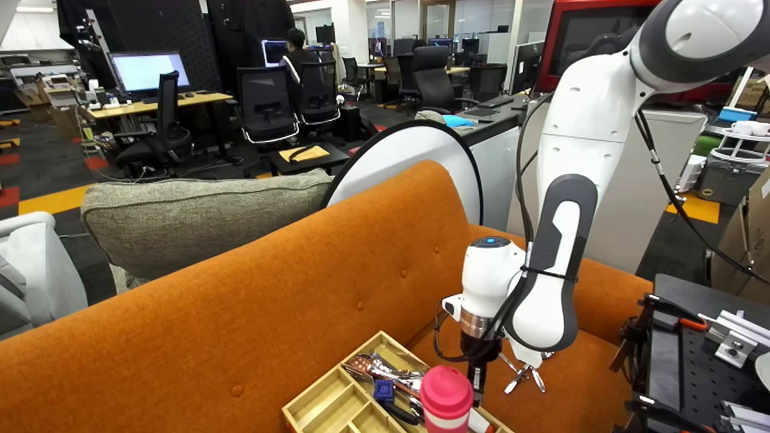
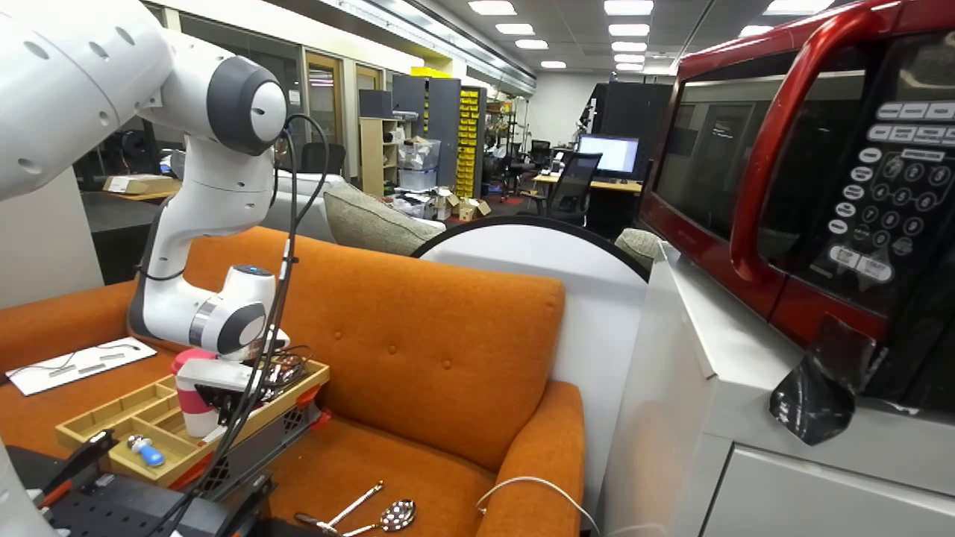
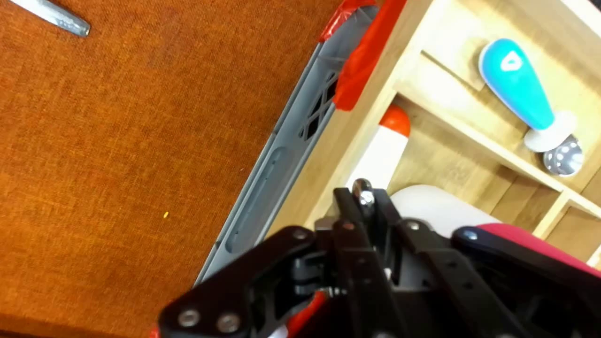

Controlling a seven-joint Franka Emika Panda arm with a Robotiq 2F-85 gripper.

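In the wrist view my gripper is shut on a shiny metal utensil, of which only a small tip shows between the fingers. It is low over the edge of the wooden tray, close beside the pink-and-white cup. Most of the held utensil is hidden by the gripper and cup. Metal utensils, including a slotted spoon, lie on the orange couch seat.
The tray holds a white handle with an orange end, a blue-handled tool and a dark blue item among several utensils. A grey crate supports the tray. The couch backrest rises behind.
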